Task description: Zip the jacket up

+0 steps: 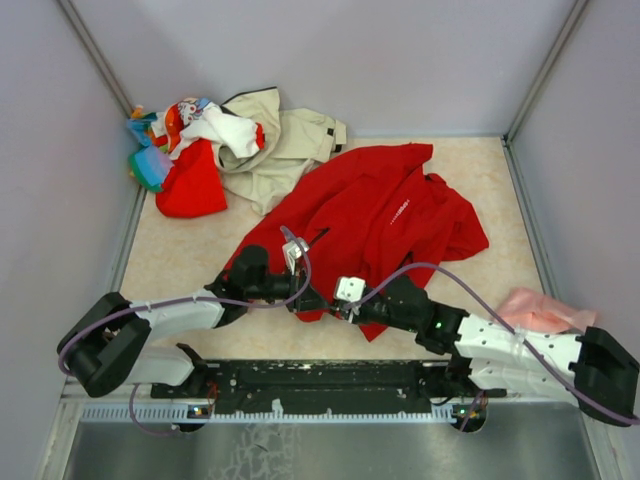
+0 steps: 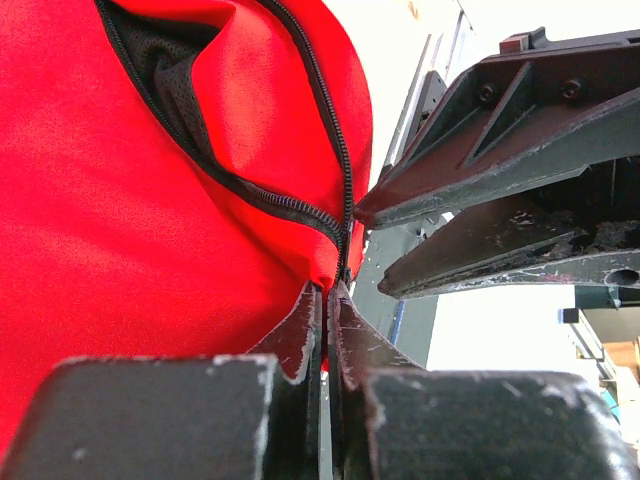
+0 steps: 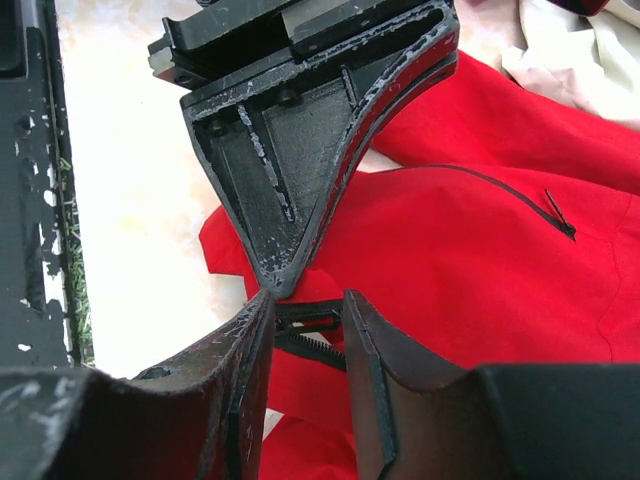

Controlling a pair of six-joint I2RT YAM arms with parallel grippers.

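Note:
The red jacket (image 1: 360,200) lies spread on the table, black zipper tapes (image 2: 327,110) along its edges. My left gripper is shut on the bottom end of the zipper, where both tapes meet between its fingertips. Just right of it in the left wrist view, my right gripper is part open beside the zipper end. In the right wrist view the right gripper has a dark zipper piece (image 3: 305,342) behind its tips; whether anything is between them I cannot tell.
A pile of clothes (image 1: 270,150) and colourful soft items lies at back left. A pink cloth (image 1: 540,310) lies at right. Bare table surrounds the jacket; metal rails edge the front.

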